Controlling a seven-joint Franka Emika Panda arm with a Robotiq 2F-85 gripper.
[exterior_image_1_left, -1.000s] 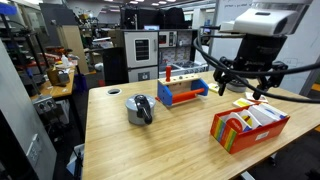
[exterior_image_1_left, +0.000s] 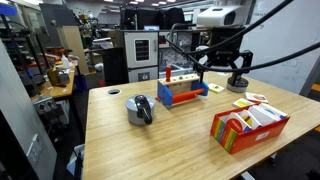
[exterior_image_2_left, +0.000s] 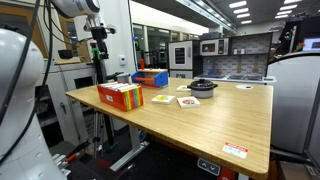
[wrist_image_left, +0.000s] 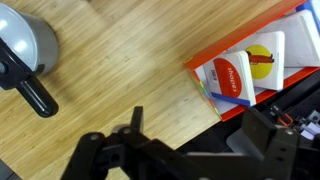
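My gripper (exterior_image_1_left: 221, 74) hangs in the air above the back right of the wooden table, its fingers apart. In the wrist view the gripper shows at the bottom, two dark fingers spread over bare wood with nothing between them. A red box (exterior_image_1_left: 232, 143) holding several packets and colourful items stands at the table's front right. The box's orange rim (wrist_image_left: 228, 42) shows at the right of the wrist view. A silver pot with a black handle (wrist_image_left: 35, 92) is at the upper left there; in exterior view 1 the pot (exterior_image_1_left: 136, 112) sits on the table's left half.
A blue and red rack (exterior_image_1_left: 184, 97) stands at the back middle of the table. Flat yellow and white cards (exterior_image_2_left: 188, 102) lie near a dark lidded pot (exterior_image_2_left: 202, 89). Much of the wooden tabletop (exterior_image_1_left: 150, 155) is clear.
In exterior view 1 my arm has moved back and to the left, away from above the red box, and looks smaller. The box, pot and rack have stayed put.
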